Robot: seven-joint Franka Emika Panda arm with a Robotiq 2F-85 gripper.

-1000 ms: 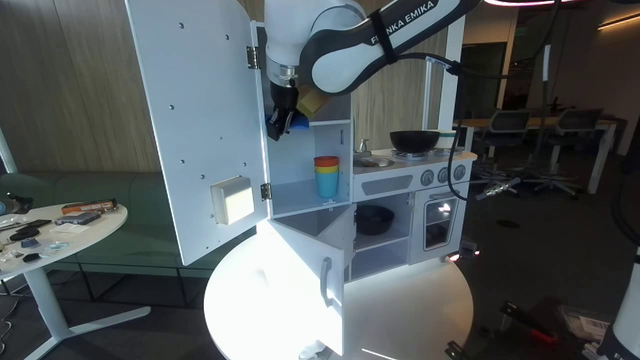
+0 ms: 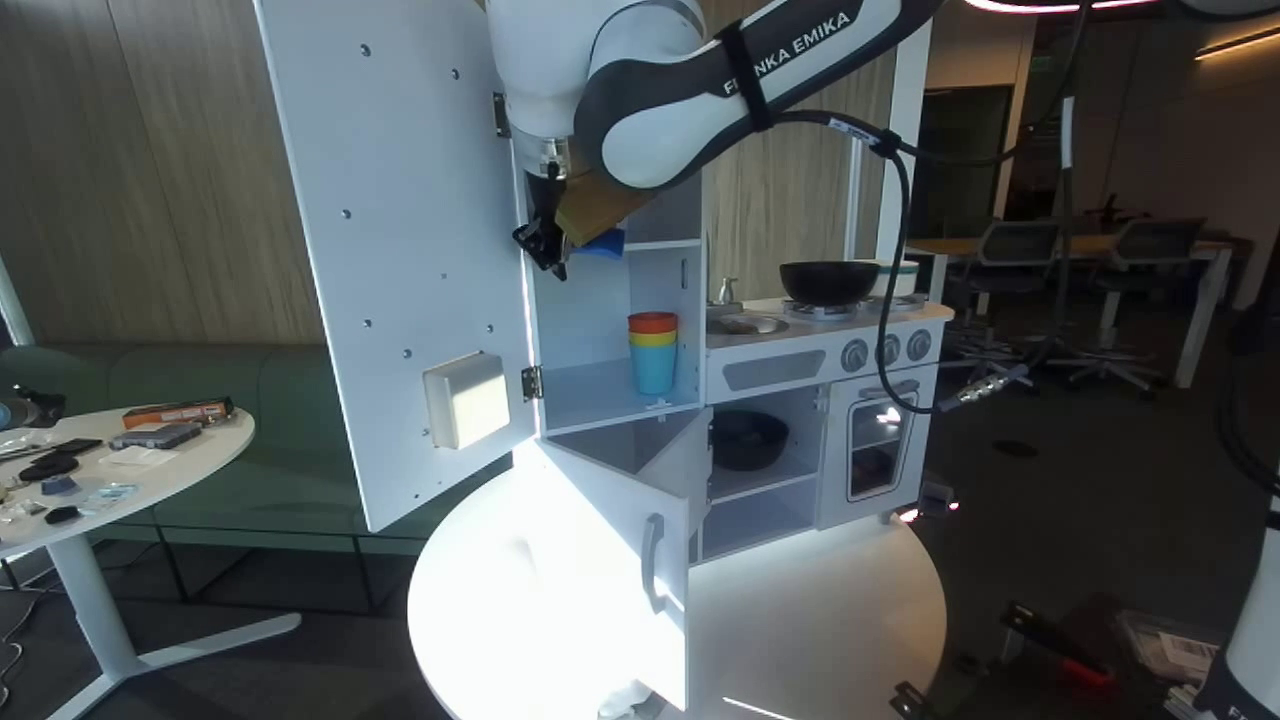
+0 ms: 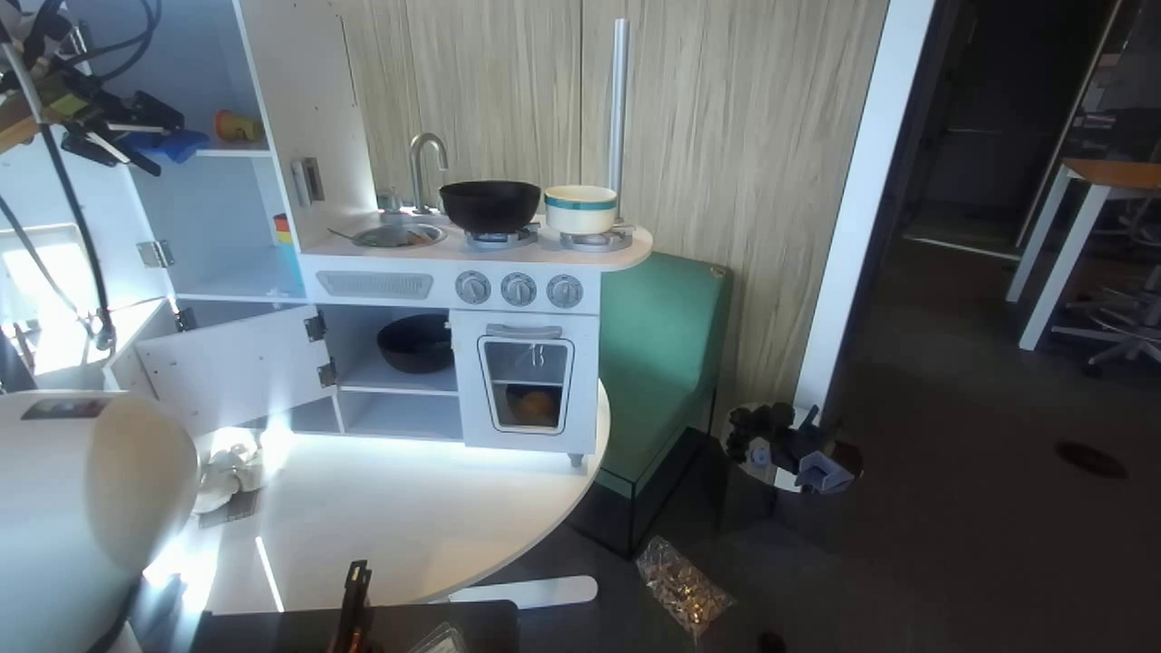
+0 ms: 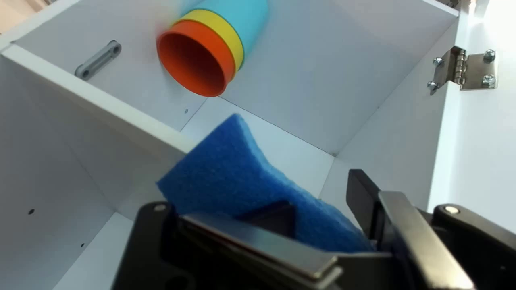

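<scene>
A soft blue cloth or sponge [image 4: 232, 164] lies at the upper shelf of the tall open cupboard; in exterior view 2 this blue piece [image 3: 180, 145] reaches the shelf's front edge. My gripper is beside it, fingers spread apart. One dark finger pad [image 4: 275, 217] overlaps the blue material in the wrist view, while the other finger [image 4: 360, 198] stands clear to the right. Whether the material touches either pad is hard to tell. In exterior view 1 the gripper [image 2: 542, 252] is left of the blue piece [image 2: 606, 244], near the hinged door.
Stacked orange, yellow and blue cups [image 2: 654, 352] stand on the compartment floor below. The tall door [image 2: 408, 240] is swung wide at the left. A yellow tub [image 3: 238, 127] sits on the upper shelf. The black pan [image 2: 828, 282] is on the stove.
In exterior view 1 the arm and gripper have shifted left, and the wrist has tilted. The fingers now look farther apart. The blue piece stays near the shelf; more of it shows to the gripper's right.
</scene>
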